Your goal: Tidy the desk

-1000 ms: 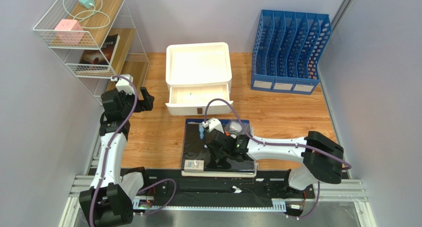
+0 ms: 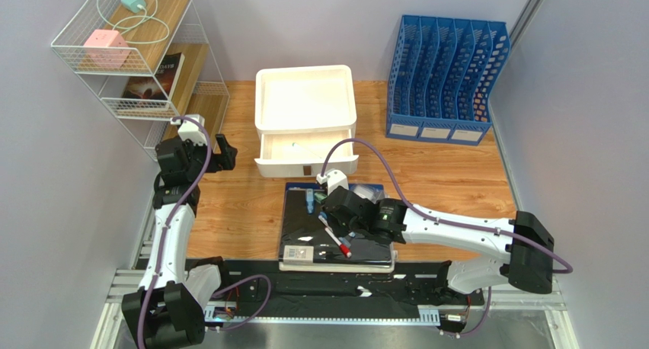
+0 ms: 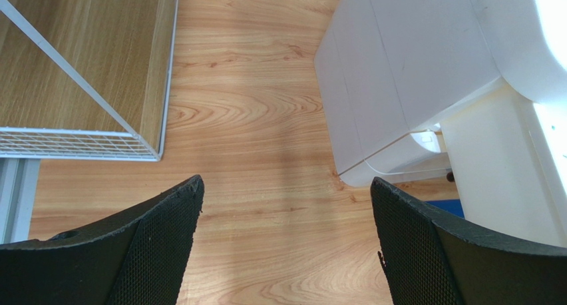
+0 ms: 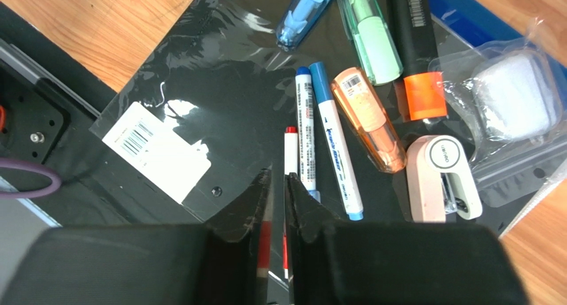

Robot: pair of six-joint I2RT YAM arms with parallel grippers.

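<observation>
My right gripper hangs over a black mat point(image 2: 301, 235) holding a red marker point(image 4: 291, 148), white-blue markers point(image 4: 336, 145), highlighters point(image 4: 375, 48), a black-orange pen point(image 4: 422, 95), a pink stapler point(image 4: 422, 185) and a bagged white item point(image 4: 516, 95). Its fingertips are close together at the red marker; whether they grip it is unclear. My left gripper stands open and empty beside the white drawer unit point(image 2: 305, 97), whose upper drawer is pulled out.
A wire shelf point(image 2: 179, 90) with book and chargers stands back left, a blue file organizer point(image 2: 448, 75) back right. Bare desk lies at either side of the mat.
My right arm has shifted right and slightly up in the top view, uncovering more of the pens on the mat. The left arm is unchanged.
</observation>
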